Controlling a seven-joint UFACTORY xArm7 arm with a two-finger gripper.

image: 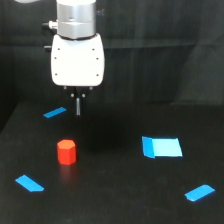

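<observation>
A small red hexagonal block (66, 152) stands on the dark table, left of the middle. My gripper (79, 109) hangs from the white arm above and behind the block, slightly to its right. It is clear of the block. Its thin grey fingertips stand out against the black background and look closed together. Nothing can be made out between them.
A light blue square (167, 147) with a darker blue strip (148, 147) at its left lies on the right. Blue tape marks lie at the back left (55, 112), front left (29, 183) and front right (199, 192). The middle is clear.
</observation>
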